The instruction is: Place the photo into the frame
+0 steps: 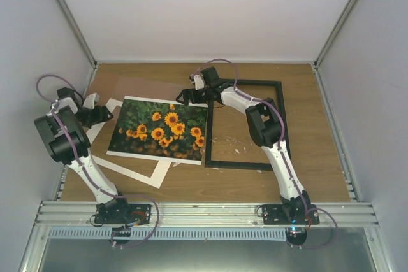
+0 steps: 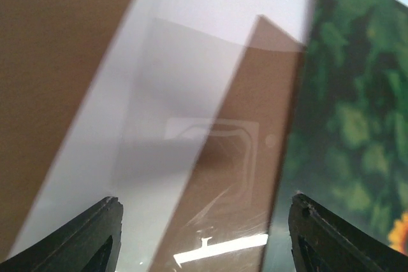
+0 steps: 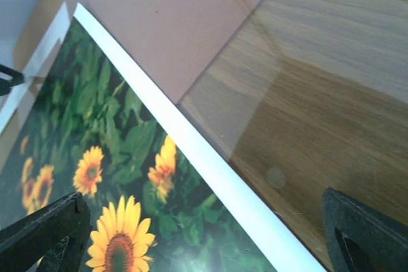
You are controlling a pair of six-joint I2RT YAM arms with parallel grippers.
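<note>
The sunflower photo, with white strips along its long edges, lies flat on a white mat left of the black frame. Its right end meets the frame's left side. My left gripper is over the mat's left strip; in the left wrist view its fingers stand apart, the photo's dark edge by the right one. Above the photo's upper right corner, my right gripper is open; its fingers are wide apart with nothing held between them.
Brown board lies behind the photo, its corner showing in the right wrist view. My right arm crosses the frame's opening. Bare wooden table extends right of the frame. Glare and a faint clear edge cross the mat in the left wrist view.
</note>
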